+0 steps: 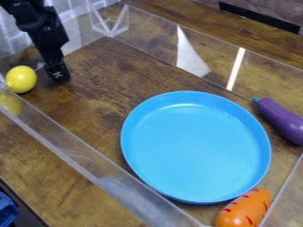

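My black gripper (pixel 48 69) is at the upper left of the camera view, low over the wooden surface and open. A yellow lemon-like object (pixel 20 78) sits just to its left and below, against the clear wall at the left edge.
A large blue plate (pixel 196 146) fills the right middle. A purple eggplant (pixel 279 120) lies at the right edge, an orange carrot-like object (pixel 244 209) at the bottom right. Clear walls border the board. The wood between gripper and plate is bare.
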